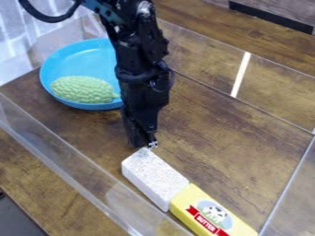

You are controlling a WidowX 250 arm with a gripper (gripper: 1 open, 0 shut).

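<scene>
My black gripper (pixel 142 138) reaches down to the wooden surface just behind the white end of a long box-shaped item (pixel 157 178), whose yellow part with a red label (pixel 209 212) extends to the lower right. The gripper looks shut, with nothing visible between its fingers, though the dark tips are hard to make out. A blue plate (pixel 64 57) at the back left holds a pale green, corn-like object (pixel 81 89), left of the arm.
Clear plastic walls border the wooden work area (pixel 234 147) at the left, right and back. A white strip (pixel 241 72) lies at the upper right. The middle right is clear.
</scene>
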